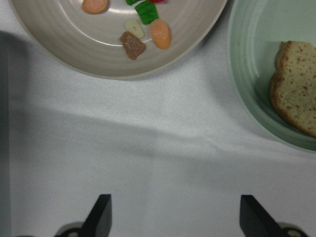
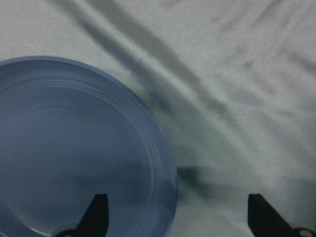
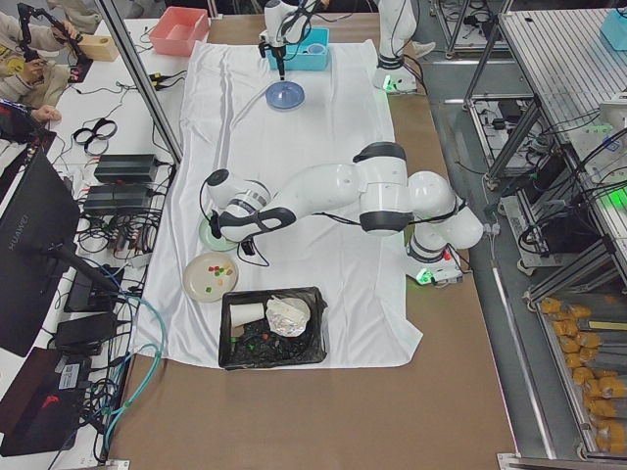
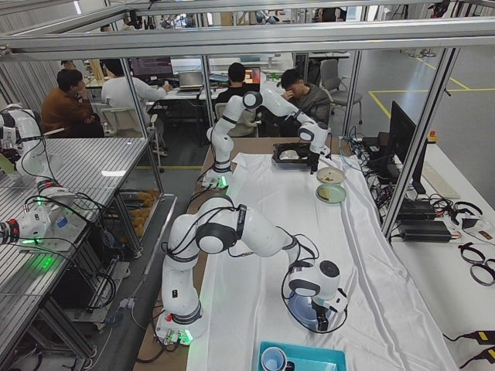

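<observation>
My left gripper stands open over the white cloth, next to a beige plate (image 1: 74, 44) holding small colourful food pieces and a green plate (image 1: 252, 111) with a bread slice (image 1: 296, 89). A black tray (image 3: 274, 357) with white items lies beside them. My right gripper is open above the blue plate (image 2: 79, 138), its left finger over the plate and its right over cloth.
A turquoise bin (image 4: 302, 352) with cups sits beside the blue plate. A pink bin (image 3: 179, 29) stands on the side table. The middle of the cloth is clear.
</observation>
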